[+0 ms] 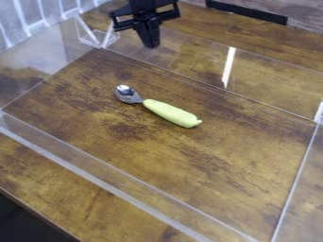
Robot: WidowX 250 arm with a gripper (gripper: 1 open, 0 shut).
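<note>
A spoon (167, 112) with a pale yellow-green handle and a metal bowl lies diagonally on the wooden surface, left of centre. The black gripper (149, 34) hangs at the top of the view, behind and above the spoon and apart from it. Its fingertips look close together, with nothing visible between them.
Clear acrylic walls (228, 66) surround the wooden work area (214, 170). A white slatted structure (32, 19) stands at the back left, and a dark strip (246, 13) runs along the back. The wood around the spoon is clear.
</note>
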